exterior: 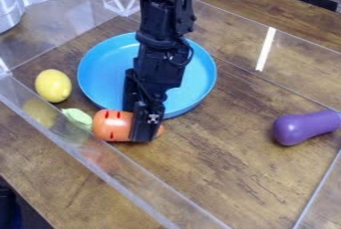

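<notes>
My black gripper (144, 114) reaches down from the top center over a blue bowl (102, 72), its fingertips on or around an orange-red toy vegetable (111, 126) just in front of the bowl. The fingers are dark and overlap, so whether they grip the toy is unclear. A pale green object (78, 115) lies just left of the orange toy.
A yellow lemon (54, 85) lies left of the bowl, and a purple eggplant (304, 126) at the right. Clear walls edge the wooden surface (226, 173). The front-right area is open.
</notes>
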